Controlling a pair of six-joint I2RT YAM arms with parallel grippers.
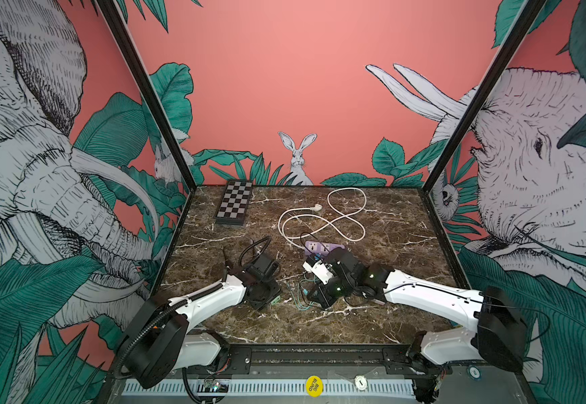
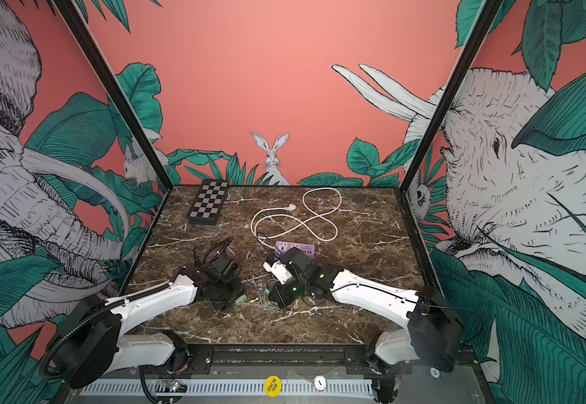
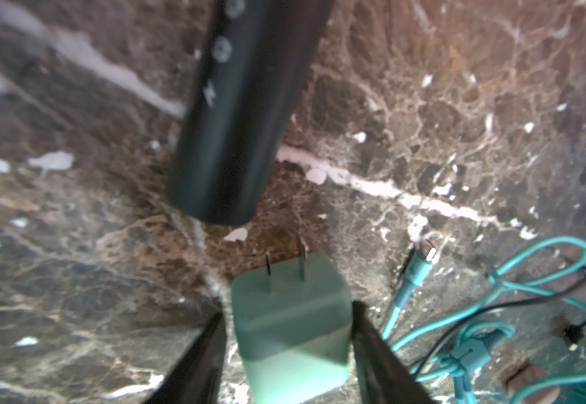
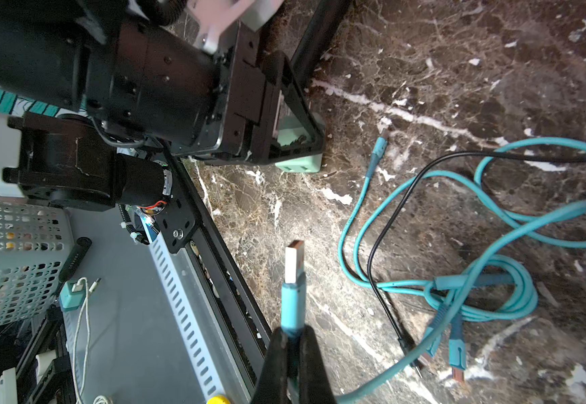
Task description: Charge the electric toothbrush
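In the left wrist view a mint-green power adapter (image 3: 293, 323), prongs upward in the picture, lies between the fingers of my left gripper; whether they grip it is unclear. Just beyond it is a black cylindrical object (image 3: 242, 114), perhaps the toothbrush. My right gripper is shut on a teal USB cable's plug (image 4: 293, 303), whose metal end points up in the right wrist view. Loose teal and black cables (image 4: 515, 296) lie coiled on the marble below it.
A purple power strip (image 1: 316, 246) sits behind my right gripper, with a white cord (image 1: 356, 239) looped toward the back. A checkered board (image 1: 234, 200) lies back left. The back right of the table is clear.
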